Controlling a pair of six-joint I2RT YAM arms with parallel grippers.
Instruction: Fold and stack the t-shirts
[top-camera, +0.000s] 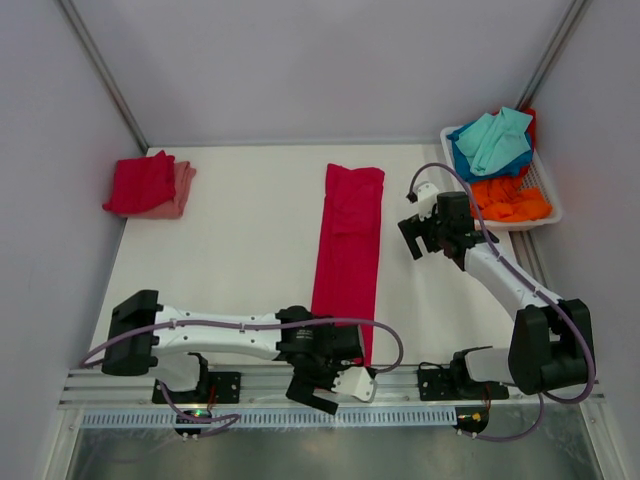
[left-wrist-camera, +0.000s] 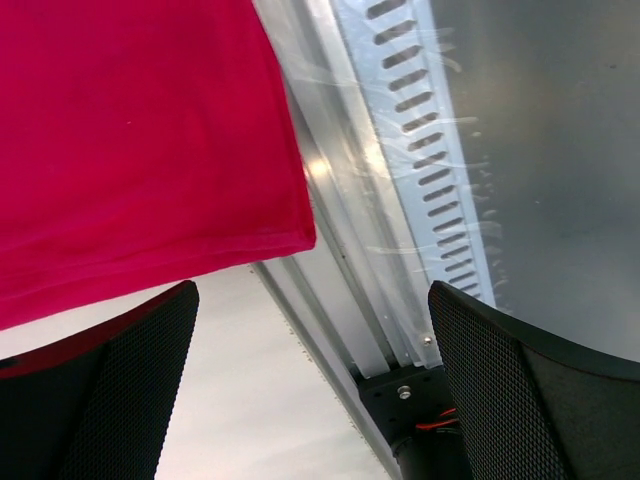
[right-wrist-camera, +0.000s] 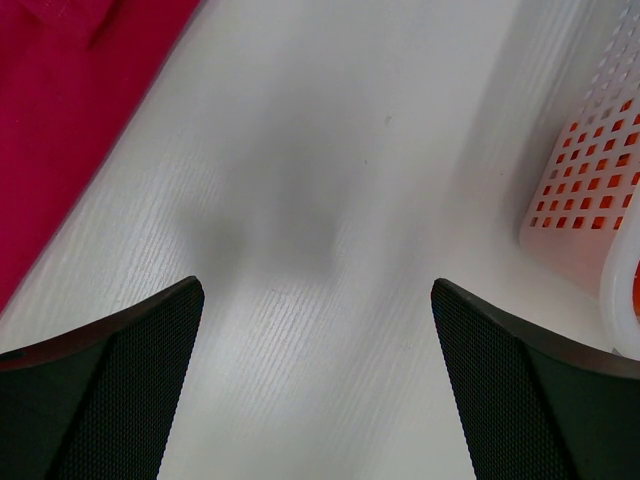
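Note:
A red t-shirt lies as a long narrow strip down the middle of the table, a folded flap near its far end. Its near end is largely hidden under my left arm in the top view. In the left wrist view, the shirt's hem corner reaches over the metal rail at the table's front edge. My left gripper is open just off that corner, with no cloth between its fingers. To the right of the shirt, my right gripper hangs open and empty over bare table.
Folded red and pink shirts are stacked at the back left. A white basket of orange, blue and teal cloth stands at the back right, close to my right arm. Bare table lies left of the strip.

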